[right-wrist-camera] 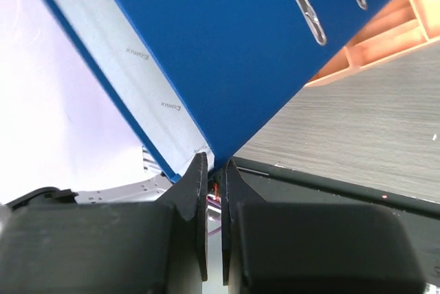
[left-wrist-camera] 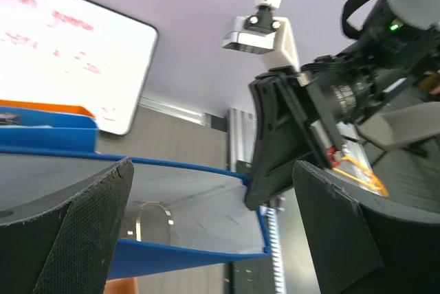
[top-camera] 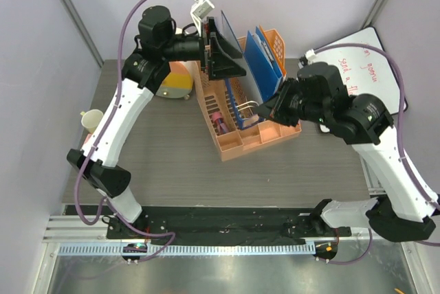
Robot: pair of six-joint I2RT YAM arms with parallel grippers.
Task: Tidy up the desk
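Note:
A blue folder with grey inner faces (top-camera: 238, 67) stands tilted over the orange desk organizer (top-camera: 237, 144). My right gripper is shut on one lower corner of this folder, its fingertips pinching the edge. In the top view my right gripper (top-camera: 265, 110) is at the front right of the folder. Beside the folder's upper left, my left gripper (top-camera: 230, 60) stands open. Seen from the left wrist, the folder (left-wrist-camera: 199, 205) runs across the view beyond the spread fingers (left-wrist-camera: 103, 225), and nothing is visibly clamped. Part of the organizer is hidden.
Another blue folder (top-camera: 261, 67) and an orange basket (top-camera: 276, 45) stand at the organizer's back right. A whiteboard with red writing (top-camera: 357, 67) lies at the right. A yellow object (top-camera: 175, 84) and a cream mug (top-camera: 91, 120) are at the left. The front desk is clear.

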